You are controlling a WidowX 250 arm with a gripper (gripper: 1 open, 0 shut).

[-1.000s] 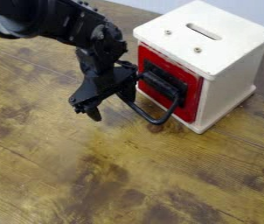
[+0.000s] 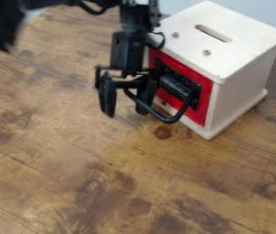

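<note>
A white wooden box [image 2: 236, 69] with a slot on top stands at the upper right. Its red front face [image 2: 196, 112] carries a black hinged part [image 2: 180, 87] with a curved black bar or cable running down in front. My black gripper [image 2: 119, 90] is in front of that face, to its left, pointing down with fingers low near the floor. Whether it is open or shut is hard to make out.
The wooden floor [image 2: 68, 174] is clear to the left and in front of the box. A pale wall is behind.
The arm has shifted from a slanted pose at the left to a more upright one beside the box, its upper part now higher in view. The box looks unmoved.
</note>
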